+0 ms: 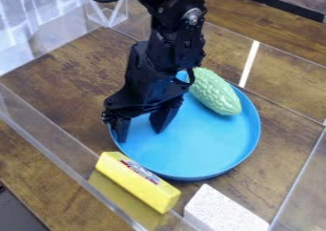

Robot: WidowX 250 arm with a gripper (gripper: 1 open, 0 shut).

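Observation:
My black gripper [143, 113] is lowered over the left part of a blue plate [203, 145], its fingertips down near the plate's surface. It holds nothing between its fingers, which stand apart with the blue plate showing between them. A pale green, bumpy vegetable [216, 94] rests on the back right of the plate, to the right of my gripper.
A yellow block [136, 182] lies in front of the plate, and a white block [224, 214] at the front right. Clear walls edge the wooden surface [57, 92]. Bare wood shows left and right of the plate.

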